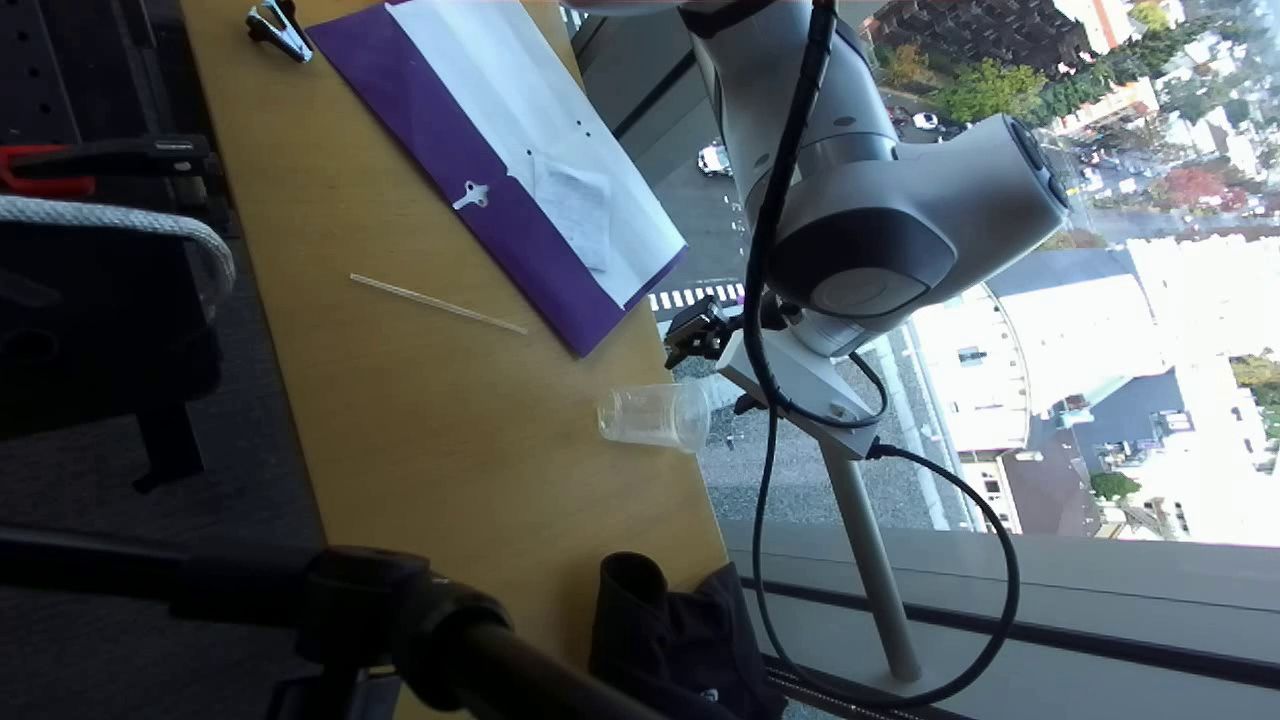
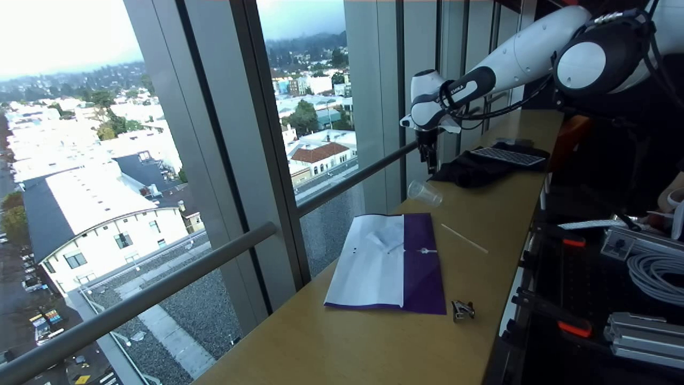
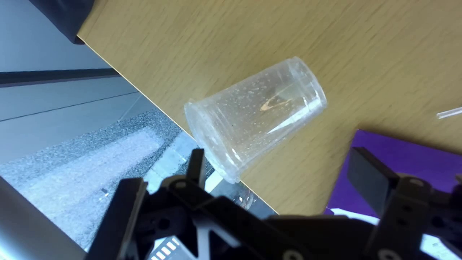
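Observation:
A clear plastic cup (image 3: 260, 115) lies on its side on the wooden table, its wide rim reaching slightly over the window-side edge in the wrist view. In exterior view 1 the same cup (image 1: 648, 416) is near that edge, and in exterior view 2 the cup (image 2: 424, 193) lies below the arm. My gripper is open above the edge, its fingers spread wide with nothing held between them. The cup is apart from the fingers. From the side, the gripper (image 2: 428, 163) points downward.
A purple folder (image 1: 528, 252) with white paper (image 1: 564, 156) lies beside the cup. A thin clear straw (image 1: 438, 304) and a metal clip (image 2: 463, 310) are on the table. Dark cloth (image 1: 684, 648) lies on the cup's other side. A metal rail (image 2: 359, 176) runs along the window.

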